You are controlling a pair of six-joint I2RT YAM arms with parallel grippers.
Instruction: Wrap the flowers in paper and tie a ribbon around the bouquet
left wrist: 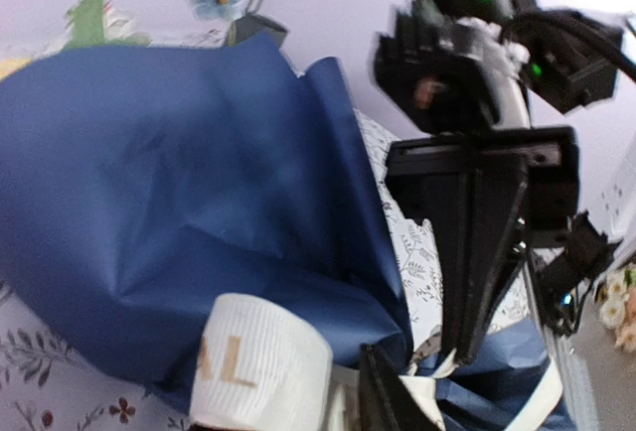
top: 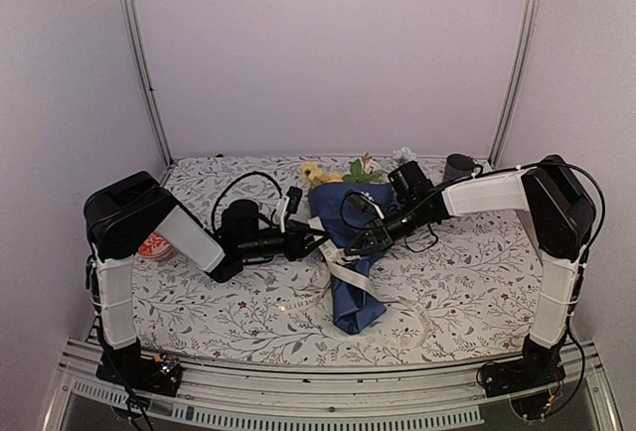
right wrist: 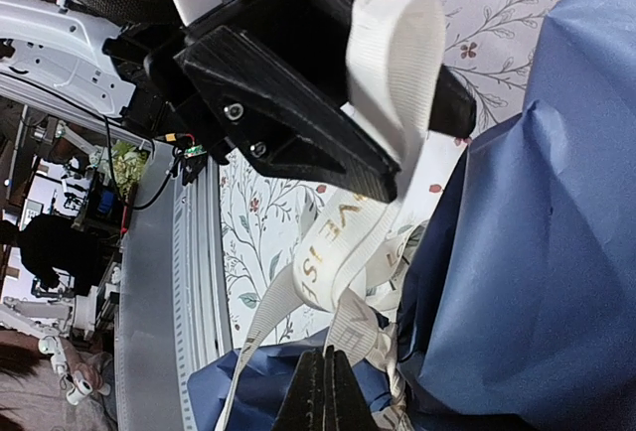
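The bouquet lies in a blue wrap [top: 353, 297], flower heads [top: 313, 172] at the far end. White lettered ribbon [right wrist: 343, 242] crosses its narrow waist, and a loop of it [left wrist: 260, 366] stands up at my left gripper [top: 320, 235]. That gripper's fingers [right wrist: 298, 118] are parted, with the ribbon loop passing between them. My right gripper is shut at the waist. A thin fold of ribbon shows at its fingertips [left wrist: 452, 347], which hide the rest.
A dark cup [top: 459, 166] stands at the back right. A red-and-white round item [top: 155, 246] rests at the far left, beside the left arm. Loose ribbon tails [top: 412, 337] spread over the front of the patterned table [top: 477, 302].
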